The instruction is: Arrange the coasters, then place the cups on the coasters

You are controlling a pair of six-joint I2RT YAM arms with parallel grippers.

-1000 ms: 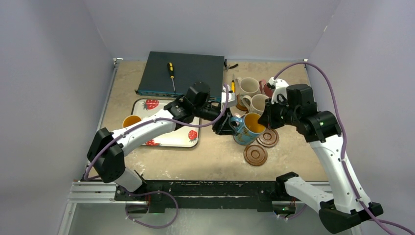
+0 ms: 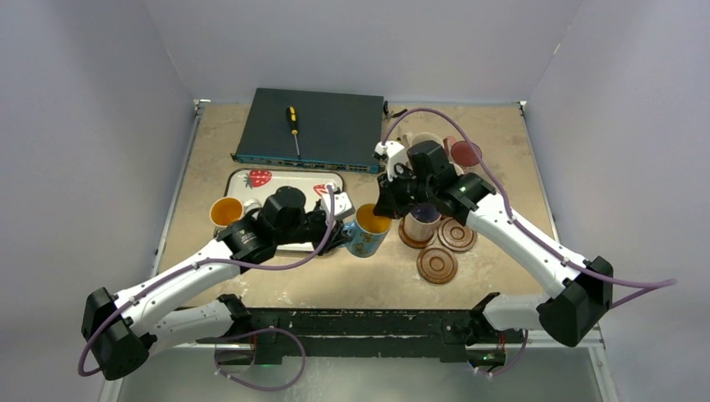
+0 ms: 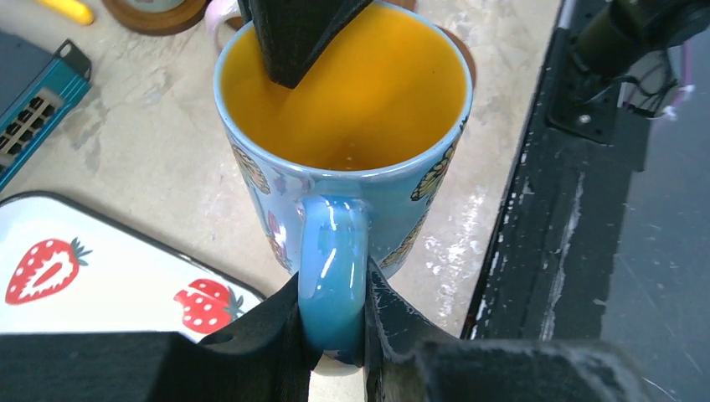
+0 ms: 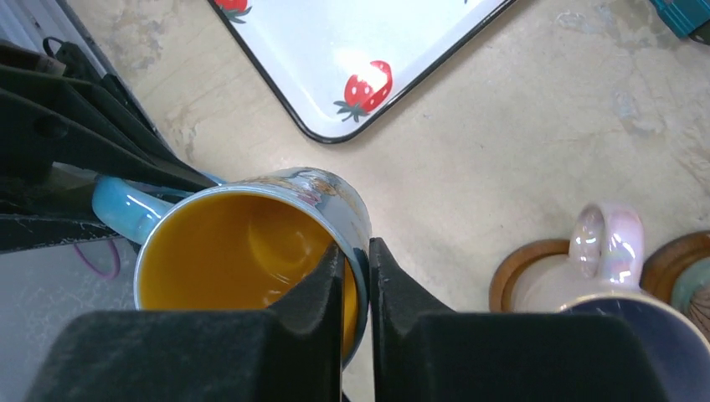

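Note:
A light-blue cup [image 2: 367, 232] with an orange inside is in the air over the table, tilted in the top view. My left gripper is shut on its upright handle. At the opposite rim, my right gripper stands slightly open, the cup's wall passing through the narrow gap; one dark finger [image 3: 301, 38] reaches inside the cup. Two bare wooden coasters [image 2: 437, 264] lie to the right of the cup. A third coaster [image 4: 506, 276] sits under a pale mug [image 2: 420, 226] with a purple-blue inside.
A strawberry tray [image 4: 393, 38] lies partly beneath my left arm. An orange-lined cup [image 2: 224, 211] stands at its left. Behind are a dark flat device [image 2: 335, 126] with a screwdriver [image 2: 292, 121] and more mugs [image 2: 465, 153]. The front middle of the table is clear.
Both grippers and the blue cup have moved together to the left, from over the coasters toward the tray's right edge.

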